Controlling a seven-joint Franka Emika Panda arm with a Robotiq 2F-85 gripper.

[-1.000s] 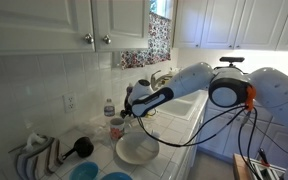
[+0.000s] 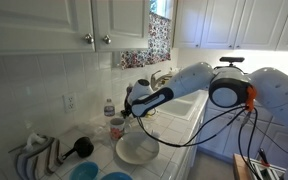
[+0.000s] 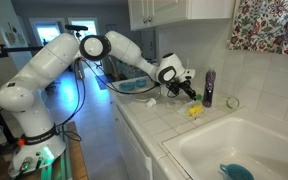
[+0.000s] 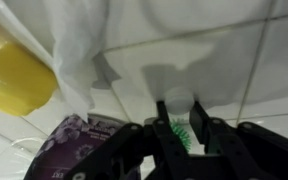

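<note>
In the wrist view my gripper points at the pale tiles with its two black fingertips a little apart. A small pale, shiny round thing (image 4: 179,98) shows between the tips, and a green ridged or bristly thing (image 4: 180,132) lies behind it. Whether the fingers press on either cannot be told. To the left are a yellow object (image 4: 14,78), a crumpled white sheet or cloth (image 4: 77,45) and a dark purple patterned object (image 4: 79,150). Exterior view 2 has the gripper (image 3: 190,96) low over the counter, close to the yellow object (image 3: 195,111).
A dark purple bottle (image 3: 209,88) stands by the wall beside the gripper. The white sink (image 3: 234,143) opens at the near right. Toward the other end are a large white plate (image 2: 137,149), a clear bottle (image 2: 109,109) and a small black saucepan (image 2: 77,149). Bare counter (image 3: 169,120) lies in front.
</note>
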